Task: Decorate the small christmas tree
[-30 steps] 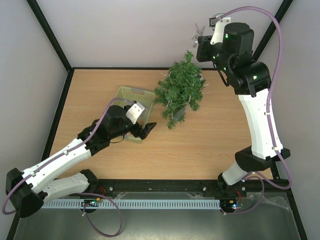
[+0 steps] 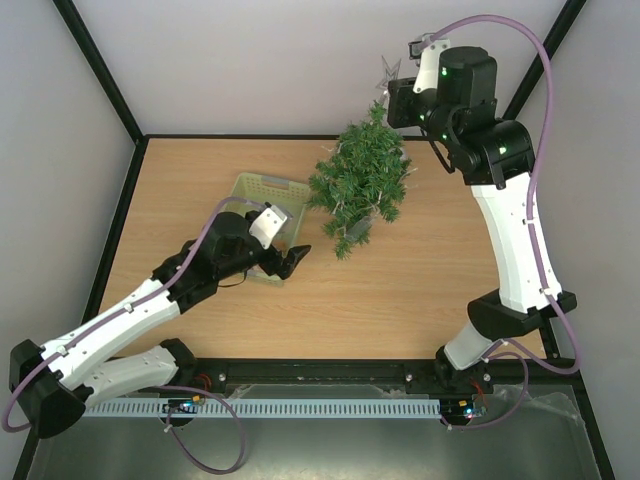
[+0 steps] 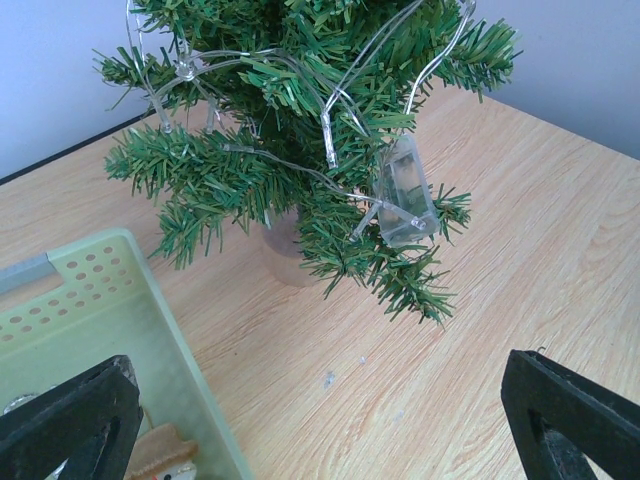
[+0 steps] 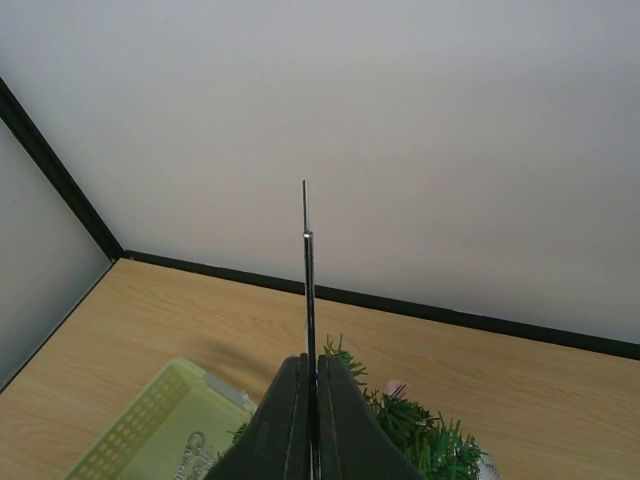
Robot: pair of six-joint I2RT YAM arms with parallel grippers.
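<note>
A small artificial tree [image 2: 355, 180] with wires and clear clips stands on the table [image 2: 190, 310]. My right gripper is raised high at the tree's top, shut, with a thin silver metal piece upright between its fingers; in the top view this appears as a silver star [image 2: 389, 73]. My left gripper hangs open over the green basket [image 3: 120, 300], below the tree, with nothing between its fingers. Some small decorations [image 3: 160, 450] lie in the basket, partly hidden by a finger.
Walls border the table at back and sides. The table's front and left parts are clear. The basket stands just left of the tree.
My right gripper has shifted slightly left in the top view, along with the star. The left arm and the tree look unchanged.
</note>
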